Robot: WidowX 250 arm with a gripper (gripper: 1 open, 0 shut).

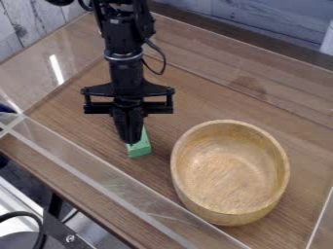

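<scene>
My black gripper [128, 129] hangs in the centre-left of the view over a small green object [139, 149], whose upper part is hidden behind the gripper's lower fingers. Whether the fingers touch it cannot be told. The fingers look close together, with nothing clearly held between them.
A large round wooden bowl [228, 165] sits to the right of the green object on the wooden table [235, 68]. A transparent edge runs diagonally across the lower left, with dark cables at the bottom left corner. The back of the table is clear.
</scene>
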